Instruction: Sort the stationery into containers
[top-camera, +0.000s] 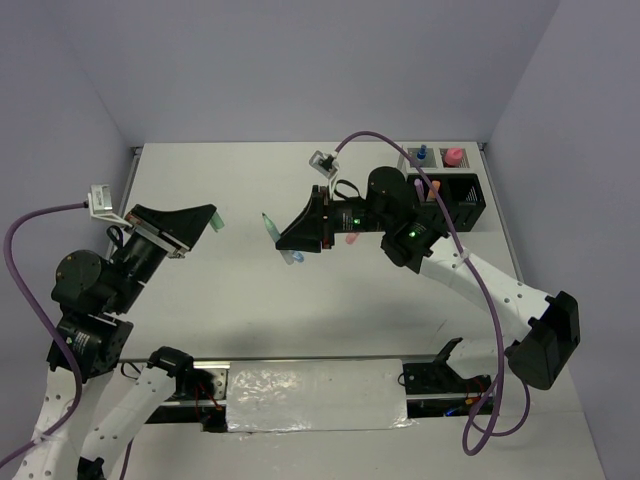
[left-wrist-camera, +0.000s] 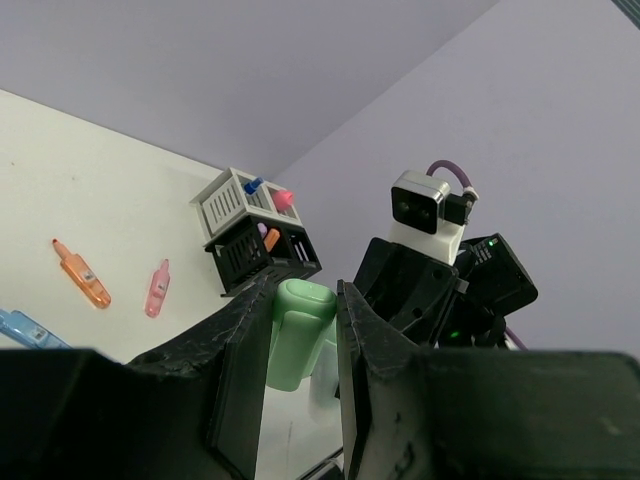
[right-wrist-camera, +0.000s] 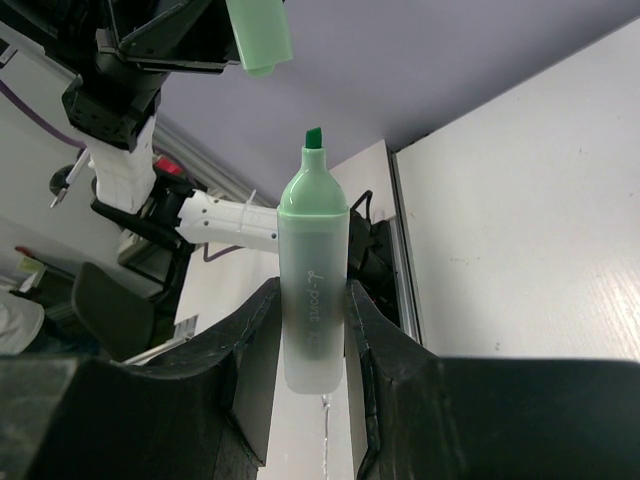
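Observation:
My left gripper is raised at the left, shut on a green cap, which also appears at the top of the right wrist view. Opposite it, over the middle of the table, my right gripper is shut on an uncapped green marker, its dark green tip pointing up in the right wrist view, toward the left gripper. At the back right stand a white sectioned container and a black one, with stationery in them.
An orange marker, a pink one and a blue one lie on the white table. Walls bound the back and sides. The table's front centre is clear.

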